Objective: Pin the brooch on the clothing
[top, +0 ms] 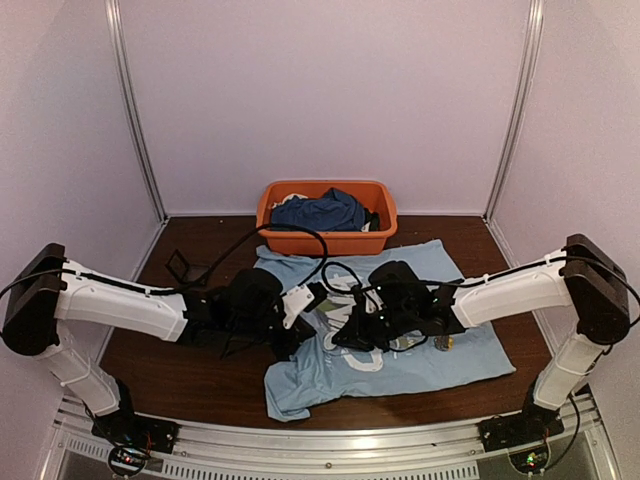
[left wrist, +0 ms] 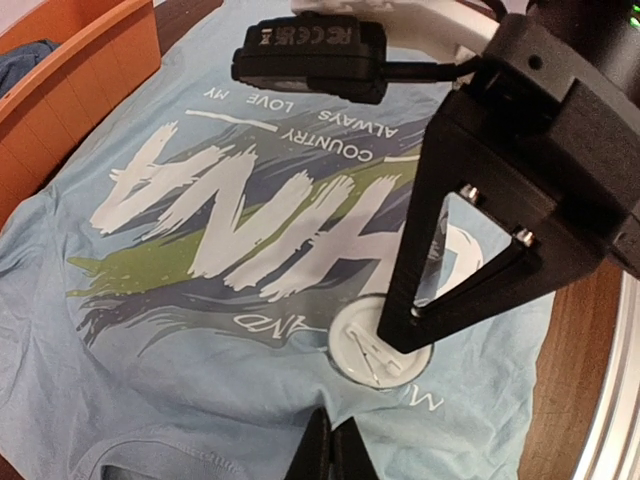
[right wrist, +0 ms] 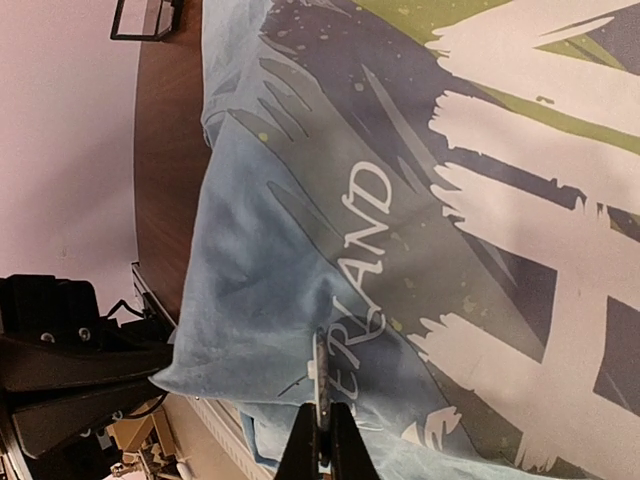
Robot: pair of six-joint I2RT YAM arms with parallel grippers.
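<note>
A light blue shirt (top: 430,370) with printed lettering lies spread on the table. My left gripper is shut on a raised fold of that cloth, which stands tented up from the print in the right wrist view. My right gripper is shut on a thin round brooch (right wrist: 320,375), seen edge-on there. From the left wrist view the brooch (left wrist: 372,362) shows its pale back with the pin across it, facing the pinched fold. Whether the pin touches the cloth I cannot tell. In the top view both grippers are close together, with the brooch hidden.
An orange bin (top: 328,242) holding dark clothes stands behind the shirt. A small gold-brown object (top: 443,342) lies on the shirt to the right of my right gripper. Bare dark table (top: 180,385) shows at the left, and a black frame (top: 180,268) stands there.
</note>
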